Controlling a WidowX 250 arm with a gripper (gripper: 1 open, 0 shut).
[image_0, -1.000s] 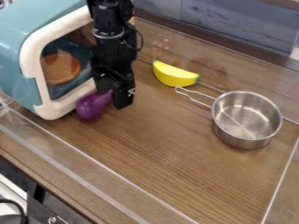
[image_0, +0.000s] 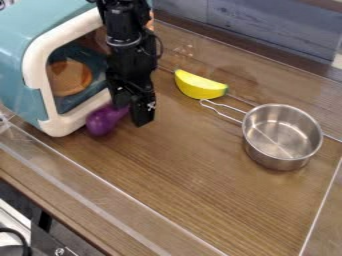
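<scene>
My black gripper (image_0: 130, 108) is low at the front of a light blue, white-rimmed toy appliance (image_0: 36, 45), just above and beside a purple eggplant (image_0: 103, 122) lying on the wooden table at the appliance's lower corner. The fingers are dark against the eggplant and partly hide its upper end; they appear apart. Inside the appliance is a round orange-brown piece (image_0: 70, 77).
A steel saucepan (image_0: 281, 136) sits at the right, its handle pointing toward a yellow banana (image_0: 201, 84) behind it. The front and middle of the table (image_0: 187, 190) are clear. A plank wall runs along the back.
My gripper and the eggplant show only very slight shifts; the rest stands as before.
</scene>
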